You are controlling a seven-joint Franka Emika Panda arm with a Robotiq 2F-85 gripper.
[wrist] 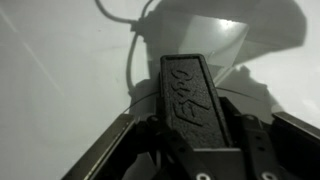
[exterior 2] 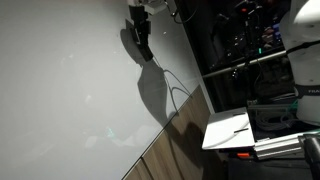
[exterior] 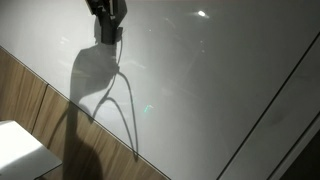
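A dark block with raised EXPO lettering, which looks like a whiteboard eraser (wrist: 188,85), is pinched in my gripper. Its far end points away from the fingers toward a broad white surface (exterior: 200,90). At the top of exterior view 1 the gripper (exterior: 106,12) reaches down with the eraser (exterior: 108,33) below it. Exterior view 2 has the gripper (exterior 2: 138,15) near the top centre, the eraser (exterior 2: 143,45) over the white board (exterior 2: 70,90). Whether the eraser touches the board cannot be told. Faint smudges show on the board.
Wood-grain panelling (exterior: 50,115) borders the white surface. A pale tabletop (exterior: 20,150) stands at lower left. Dark equipment (exterior 2: 235,50) and a white-topped piece (exterior 2: 228,130) fill the right of exterior view 2. Much of the board is bare.
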